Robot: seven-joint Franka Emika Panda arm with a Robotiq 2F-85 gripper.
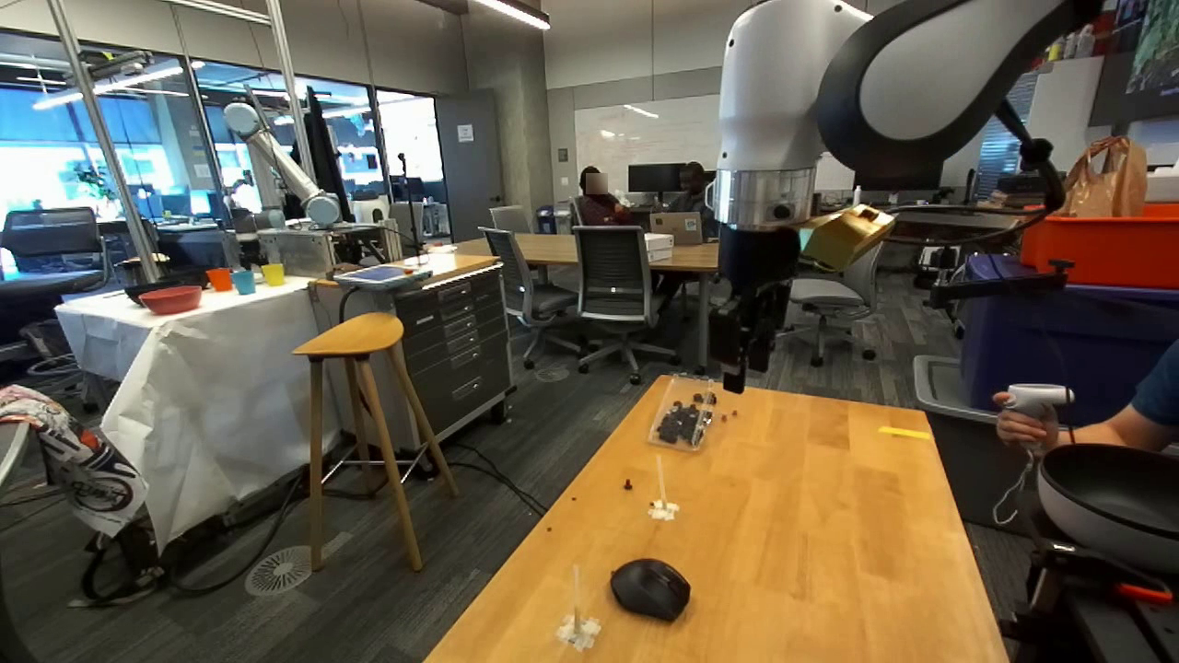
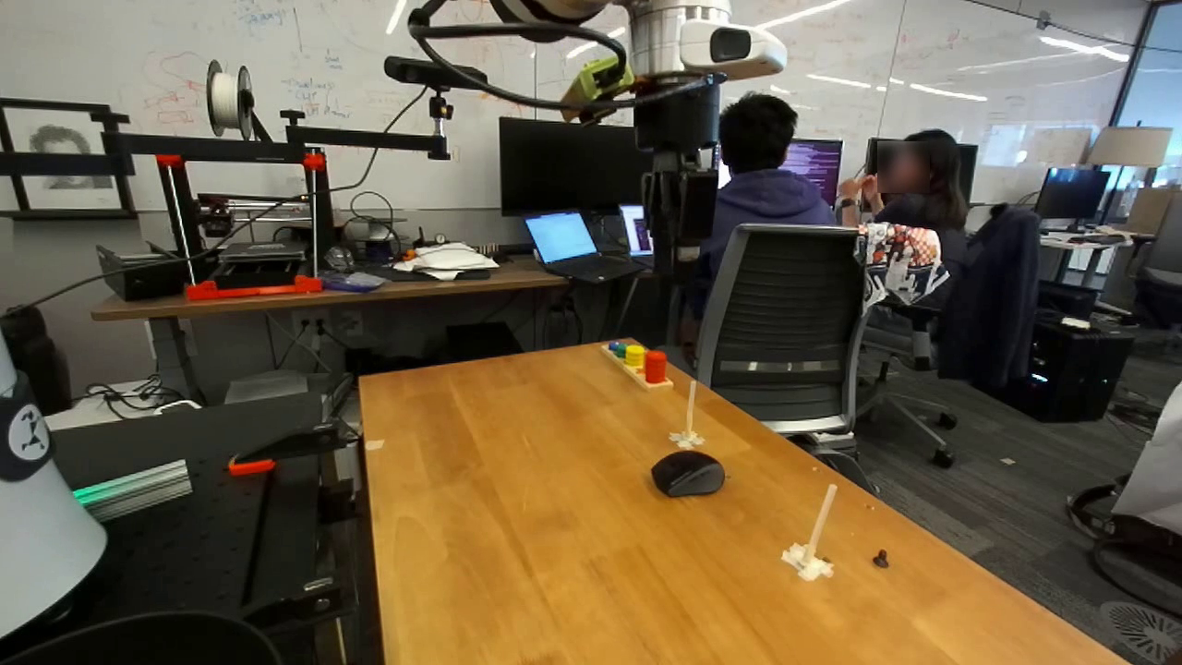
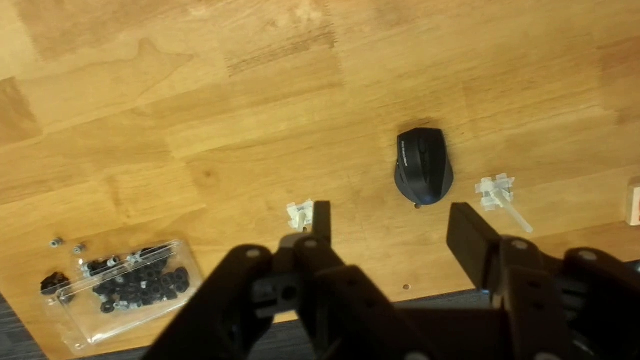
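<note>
My gripper hangs well above the table, its fingers apart and nothing visible between them. Beneath it in the wrist view lies a black computer mouse [image 3: 424,165], resting on the wood. On either side of the mouse a thin pale peg is taped down: one peg [image 3: 514,213] to the right, the other [image 3: 301,221] partly hidden behind my left finger. A clear plastic tray [image 3: 190,270] at the lower left holds many small black and grey parts. From exterior view 1, the gripper [image 1: 738,365] appears high near the tray [image 1: 671,440].
Several loose small parts [image 3: 56,242] lie around the tray. A wooden toy with coloured pieces [image 2: 656,368] sits at the table's far end in exterior view 2. A broad stretch of the tabletop [image 1: 818,519] is bare. A person's hand [image 1: 1028,420] holds a white controller beside the table.
</note>
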